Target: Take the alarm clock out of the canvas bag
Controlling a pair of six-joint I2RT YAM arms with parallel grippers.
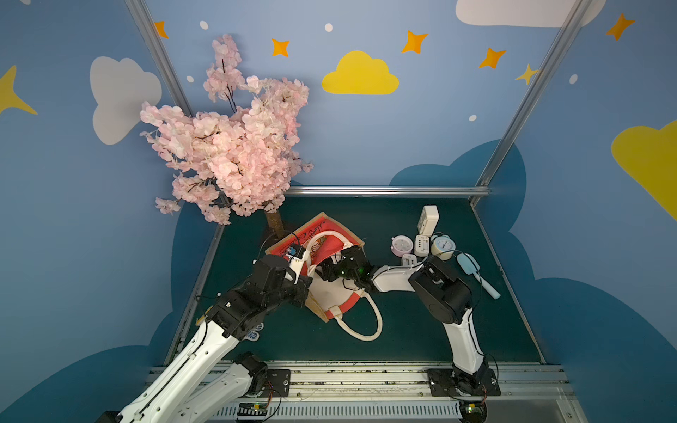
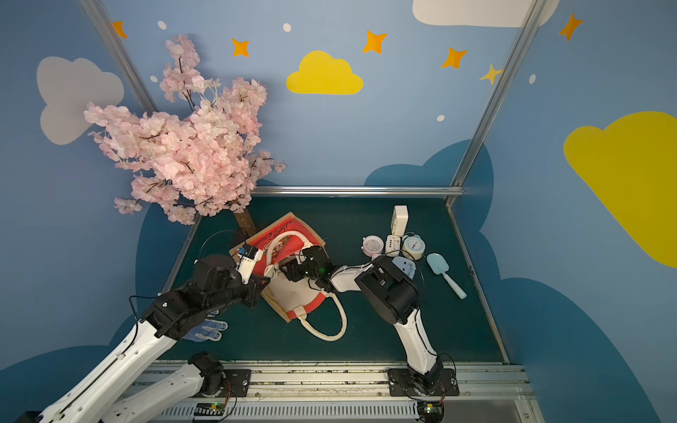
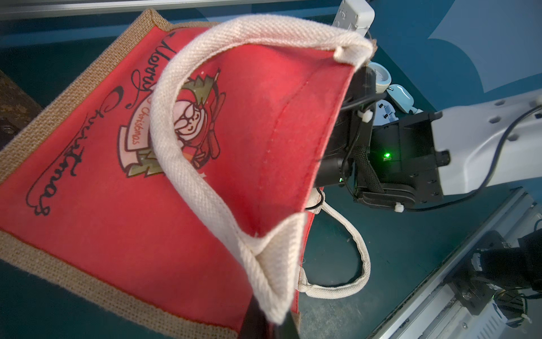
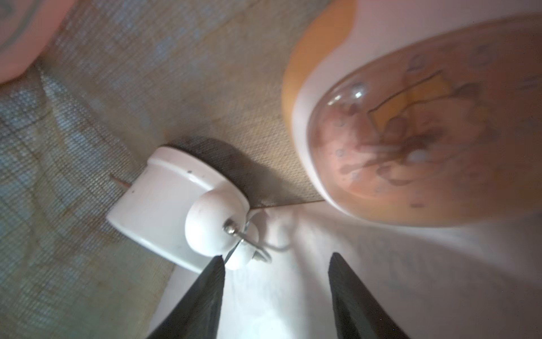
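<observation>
The canvas bag lies on its side with its red printed outer face up, its mouth facing right. My left gripper is shut on the white strap at the bag's edge, holding that side up. My right gripper is inside the bag, fingers part open and nothing between them. Ahead of it in the right wrist view are a pink-and-orange clock, blurred, and a white object with a bell and metal piece, likely another clock, lying in the bag.
Several clocks and white items stand on the table right of the bag, with a light-blue scoop farther right. A blossom tree stands at the back left; blue gloves lie at the front left.
</observation>
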